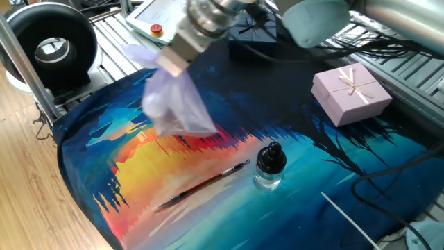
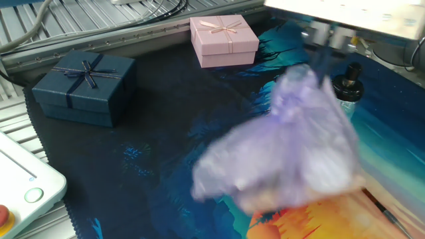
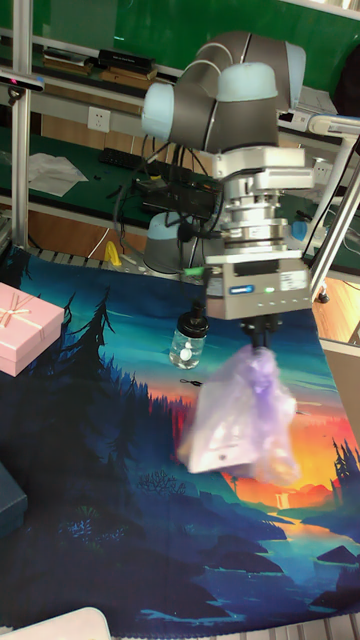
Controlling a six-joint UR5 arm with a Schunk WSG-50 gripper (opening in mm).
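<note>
A translucent purple plastic bag (image 2: 279, 149) with something pale inside hangs from my gripper (image 2: 322, 66), whose dark fingers are shut on its gathered top. In exterior view 3 the bag (image 3: 240, 421) is in the air over the printed cloth, just below the gripper (image 3: 259, 336). Exterior view 1 has the bag (image 1: 177, 107) over the upper left part of the cloth, and there the arm's end hides the fingertips. The bag is slightly blurred, and what it contains cannot be made out clearly.
A pink gift box (image 1: 352, 94) and a dark blue gift box (image 2: 85, 87) stand on the cloth. A black-capped clear bottle (image 1: 269, 167) stands near a thin brush (image 1: 202, 185). Cables (image 1: 368, 182) lie at the right edge. The cloth's lower middle is clear.
</note>
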